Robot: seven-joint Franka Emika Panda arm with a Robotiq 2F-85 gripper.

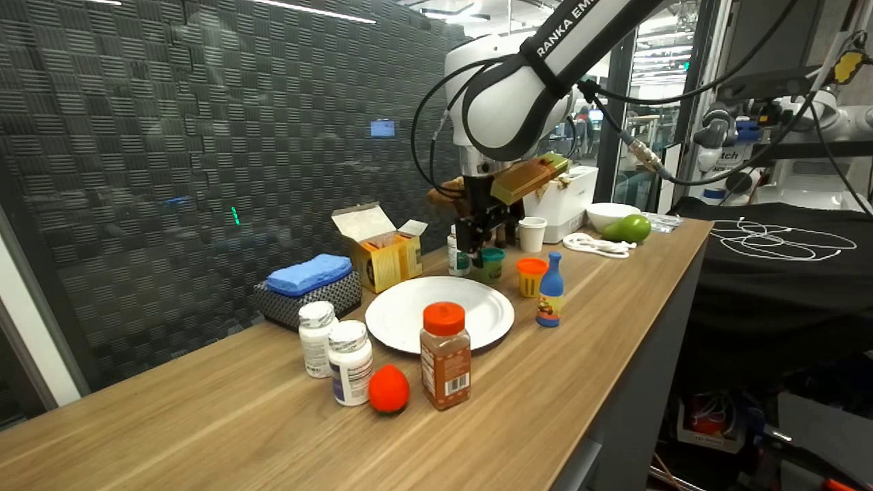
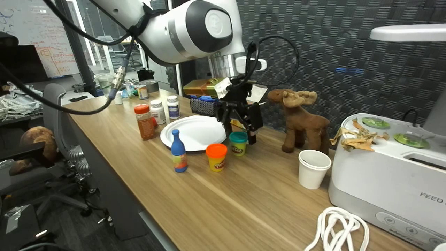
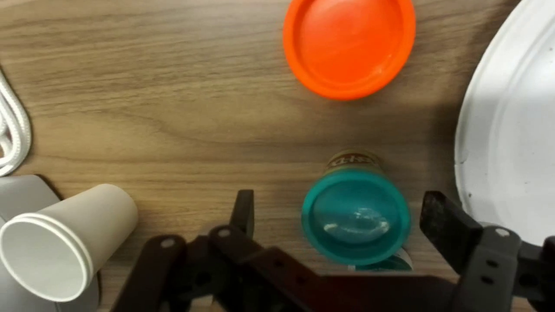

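Note:
In the wrist view a teal-lidded tub point(image 3: 356, 216) lies between the two spread fingers of my open gripper, with a gap on either side. Exterior view 2 shows the same teal-lidded tub point(image 2: 238, 143) standing upright on the wooden counter, and my gripper point(image 2: 240, 131) reaching down over it from behind. An orange-lidded yellow tub point(image 2: 217, 157) stands close by, clear of the fingers. The white plate point(image 2: 195, 144) is on the counter beside the teal-lidded tub. Part of my gripper point(image 1: 483, 237) covers the tub's upper area in exterior view 1.
A blue bottle point(image 1: 550, 292) stands near the orange-lidded tub. White cups point(image 2: 314, 169) and a plush moose point(image 2: 301, 121) are near the white appliance. A white-capped bottle point(image 1: 458, 255) stands near my gripper. The counter's front stretch is bare.

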